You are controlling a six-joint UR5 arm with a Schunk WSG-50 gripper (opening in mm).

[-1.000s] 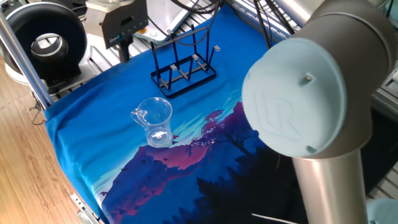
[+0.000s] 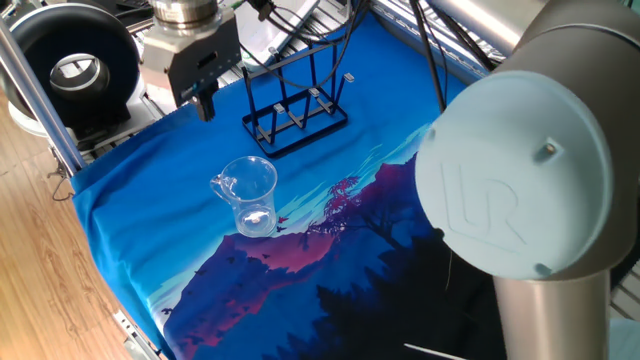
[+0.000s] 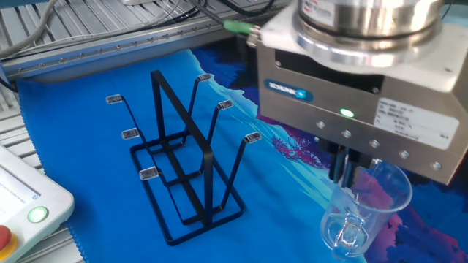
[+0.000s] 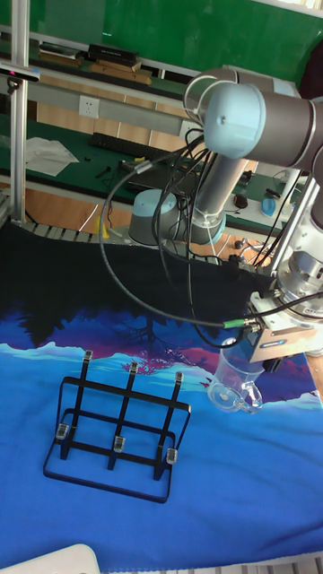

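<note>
A clear glass cup with a handle (image 2: 250,190) stands upright on the blue printed cloth, its mouth up and nothing in it that I can make out. My gripper (image 2: 205,108) hangs above the cloth's edge, up and left of the cup in exterior view 1 and apart from it. In exterior view 2 the two dark fingers (image 3: 336,164) point down close together, in front of the cup's rim (image 3: 395,175); whether they are open or shut is unclear. Nothing shows held between them. The black wire rack (image 2: 295,122) stands empty, its several prongs tipped with pale caps.
A white control box with a red button (image 3: 18,212) lies at the left edge in exterior view 2. Cables (image 4: 158,277) loop from the arm over the cloth. Open cloth (image 4: 239,488) lies beside the rack.
My gripper has come lower and slightly right in exterior view 1, after a small drift left. The arm's large joint has shifted right and down. Cup and rack have stayed put.
</note>
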